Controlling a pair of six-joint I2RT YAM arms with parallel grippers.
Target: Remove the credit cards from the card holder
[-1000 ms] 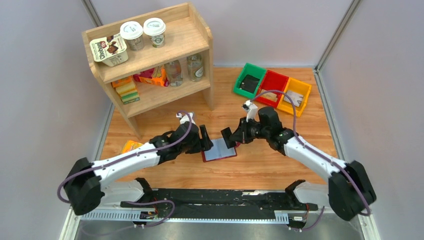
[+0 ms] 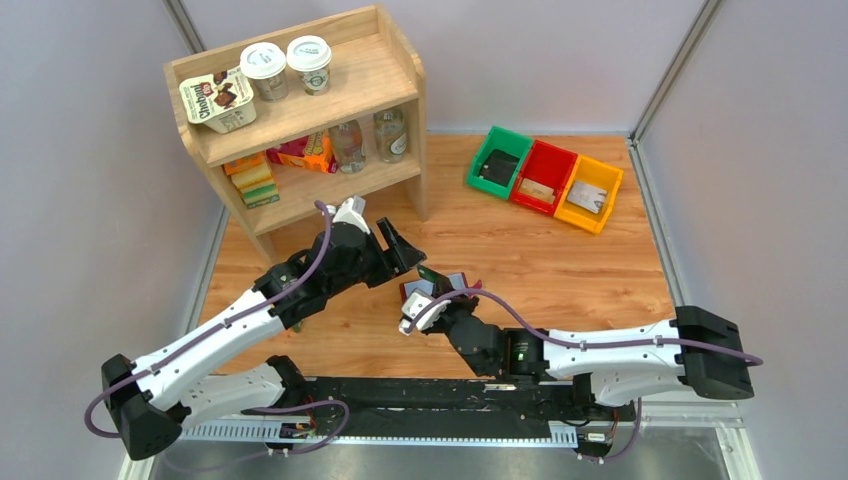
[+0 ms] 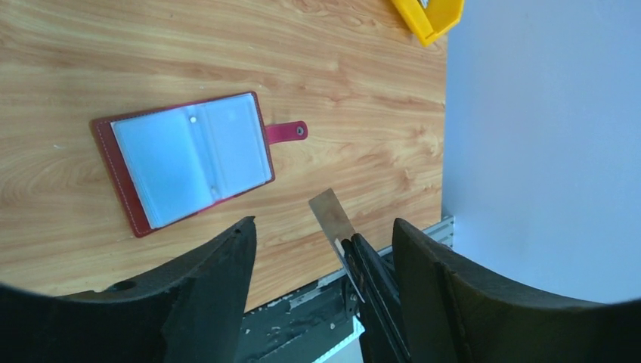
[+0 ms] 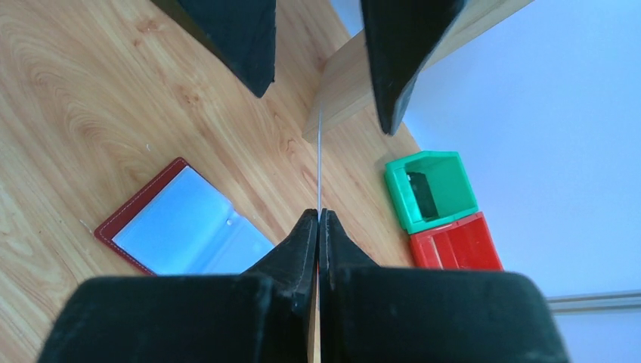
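Observation:
The dark red card holder (image 3: 117, 166) lies open on the table, its translucent sleeves facing up and its snap strap (image 3: 286, 131) sticking out to one side. My right gripper is shut on a thin dark card, seen edge-on as a fine line (image 4: 319, 166) in the right wrist view. That card is held above the table, clear of the holder. Empty and open, my left gripper faces the card, whose far end lies in line with the gap between the left fingers.
Green (image 2: 499, 161), red (image 2: 543, 176) and yellow (image 2: 588, 193) bins at the back right hold flat items. A wooden shelf (image 2: 300, 130) with cups, bottles and packages stands at the back left. Table space between holder and bins is free.
My right gripper has swung left and toward the front with the card, which has turned edge-on. The left gripper has moved from the holder toward the card. The holder stays put.

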